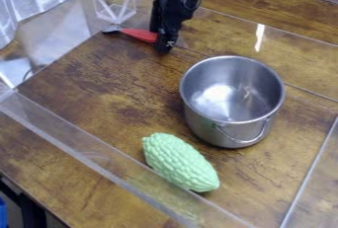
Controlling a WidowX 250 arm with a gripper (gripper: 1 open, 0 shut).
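The black gripper (166,35) is low over the back of the wooden table, right at the handle end of a red-handled utensil (137,34) with a pale head toward the left. The fingers are dark and small in this view, so whether they are closed on the handle is unclear. A steel pot (232,102) stands right of centre, and a pale green bumpy vegetable (180,162) lies at the front.
Clear plastic walls edge the work area along the front left, back and right. Crumpled light fabric (53,0) is at the back left. The wooden surface (79,99) at centre left is bare.
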